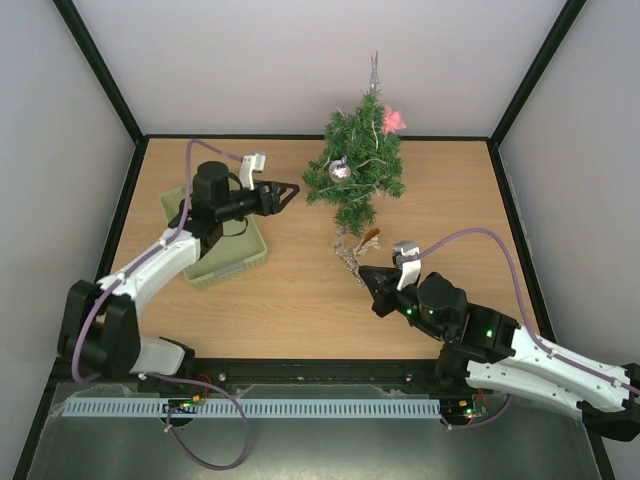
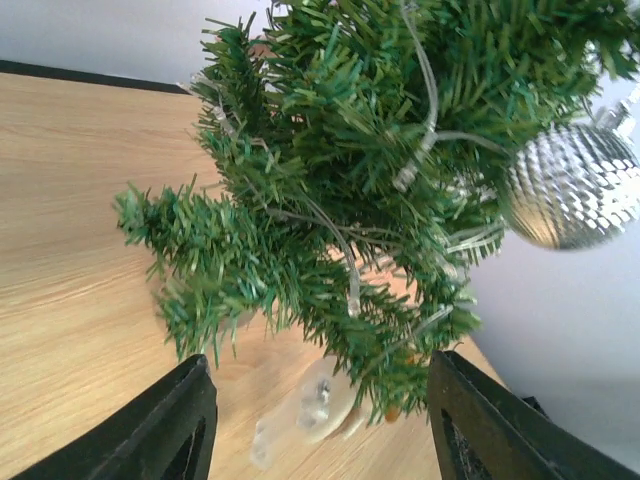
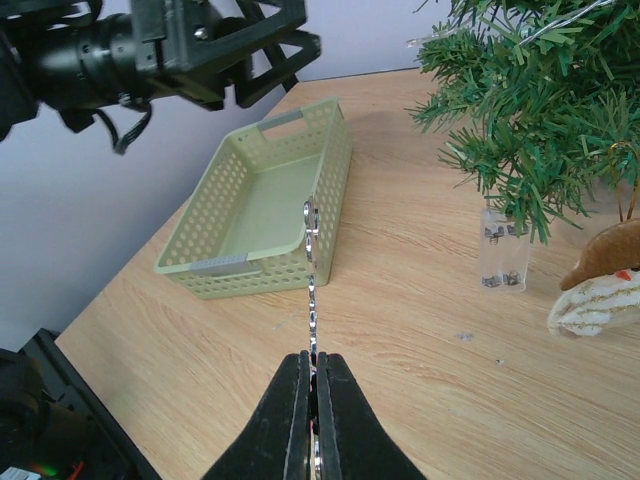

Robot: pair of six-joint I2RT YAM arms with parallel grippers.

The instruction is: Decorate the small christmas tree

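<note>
The small green Christmas tree point(image 1: 355, 165) stands at the back of the table, with a silver ball point(image 1: 340, 171), a pink decoration point(image 1: 393, 120) and a silver topper point(image 1: 375, 75) on it. My right gripper point(image 1: 363, 270) is shut on a thin silver ornament point(image 3: 311, 250), seen edge-on in the right wrist view, in front of the tree. Left of the tree, my left gripper point(image 1: 297, 190) has its fingers point(image 2: 185, 415) apart with nothing between them; branches fill much of its wrist view.
A pale green basket point(image 3: 215, 265) stands on the table's left side, partly under the left arm in the top view. A brown-and-white decoration point(image 3: 600, 280) and a small clear box point(image 3: 503, 250) are low by the tree. The front middle of the table is clear.
</note>
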